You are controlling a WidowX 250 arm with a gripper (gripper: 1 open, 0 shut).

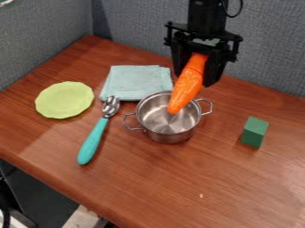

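My black gripper (pixel 198 57) hangs from the top centre, shut on an orange carrot (pixel 188 84). The carrot points down and toward the front, its lower tip over the mouth of a steel pot (pixel 169 128) with two side handles. Whether the tip touches the pot I cannot tell.
A light cloth (pixel 136 78) lies behind the pot, a yellow-green plate (pixel 64 100) at the left, a spoon (pixel 94 138) with a turquoise handle left of the pot, and a green block (pixel 254 132) at the right. The front of the table is clear. Grey walls bound the back and left.
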